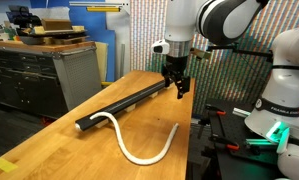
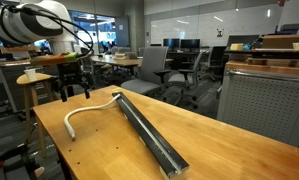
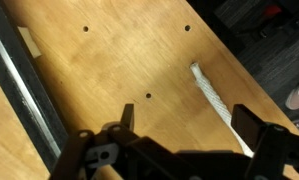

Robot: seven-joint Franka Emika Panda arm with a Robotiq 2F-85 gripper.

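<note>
A white, rope-like hose (image 1: 132, 151) lies curved in a loose U on the wooden table, one end close to the table's near edge. In the wrist view, part of the hose (image 3: 220, 108) shows as a ribbed white strip, its lower stretch passing behind a finger. My gripper (image 1: 176, 86) hangs above the table, clear of the hose, its fingers open and empty. Wide apart at the bottom of the wrist view stand its dark fingers (image 3: 254, 125). From the other side, the gripper (image 2: 75, 92) is seen over the table's left part, above the hose (image 2: 71, 120).
A long black rail (image 2: 149, 135) lies across the table (image 2: 219, 135) beside the hose. Bare wood surrounds both. Beyond the table stand a grey cabinet (image 1: 79, 75) and office chairs (image 2: 152, 62). The robot's base area (image 1: 234, 130) borders the table's edge.
</note>
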